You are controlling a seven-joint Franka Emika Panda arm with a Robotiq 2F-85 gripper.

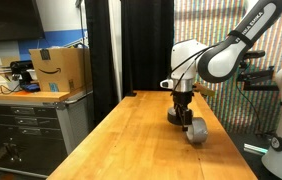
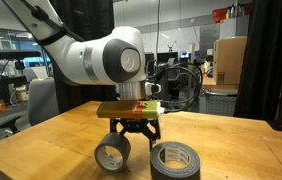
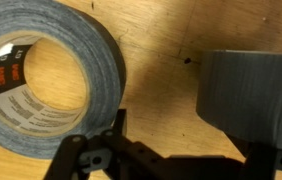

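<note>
Two rolls of grey tape are on the wooden table. One roll (image 2: 160,174) lies flat, its printed label (image 3: 21,85) facing up at the left of the wrist view. The other roll (image 2: 98,158) stands on its curved edge, and its grey outer side (image 3: 251,95) fills the right of the wrist view. Low over the table, my gripper (image 2: 136,128) is open and points down close to both rolls. Bare wood shows between its fingers in the wrist view. Whether a finger touches the standing roll I cannot tell. In exterior view 1 the standing roll (image 1: 197,131) is in front of the fingers.
The wooden table (image 1: 121,145) is clear to the left of the arm in exterior view 1. A cardboard box (image 1: 59,68) sits on a drawer cabinet (image 1: 26,130) off to the side. Black curtains (image 1: 146,45) hang behind the table.
</note>
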